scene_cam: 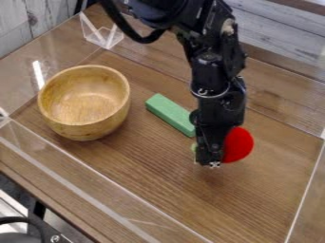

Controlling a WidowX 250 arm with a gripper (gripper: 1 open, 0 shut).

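Observation:
The black gripper (214, 142) points down in the middle-right of the table, its fingers around a red round object (234, 144). It appears shut on that object, though the fingertips partly cover it. A small pale piece shows at the fingertips' left side, too small to tell what it is. A green block (169, 112) lies just left of the gripper.
A wooden bowl (84, 100) sits at the left. A clear plastic item (102, 28) is at the upper left. The wooden table (152, 199) is bare at the front. A black cable or part sits at the bottom left corner.

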